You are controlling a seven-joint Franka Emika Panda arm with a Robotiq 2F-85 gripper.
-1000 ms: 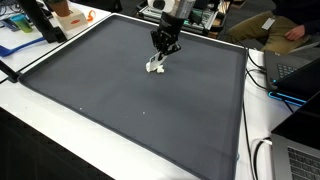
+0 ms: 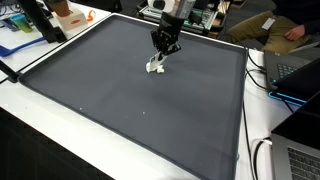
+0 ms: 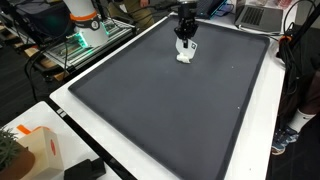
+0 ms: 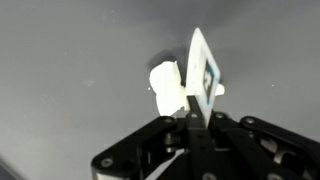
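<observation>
Near the far edge of the dark board, my gripper points down, its fingers closed on a white piece of paper or thin packet. In the wrist view this piece stands up between the fingers and carries a small blue mark. Right beside it a crumpled white lump lies on the board. In exterior view 2 the white material hangs beneath my gripper down to the board. Whether the lump and the held piece are joined I cannot tell.
The board is bare toward the front and both sides. Laptops and cables line the right edge. A white container stands beyond the left corner. A plant pot is near the front left in exterior view 2.
</observation>
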